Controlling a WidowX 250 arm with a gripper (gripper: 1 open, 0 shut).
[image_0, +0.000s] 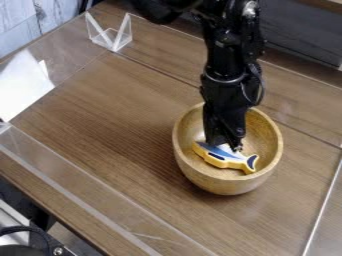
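A wooden bowl (241, 182) stands on the right part of the table, holding a toy fish (225, 158) with yellow edges and a blue-and-white body. My black gripper (225, 138) reaches down from above into the bowl, its lower end just over the fish. The fingertips are dark and partly overlap one another, and I see nothing clearly between them; the gripper looks shut. Whether it touches the fish I cannot tell.
The wooden table (114, 130) is mostly clear to the left. A clear plastic stand (110, 35) is at the back left, a white sheet (19, 85) at the left edge. Dark cables hang below the front-left edge.
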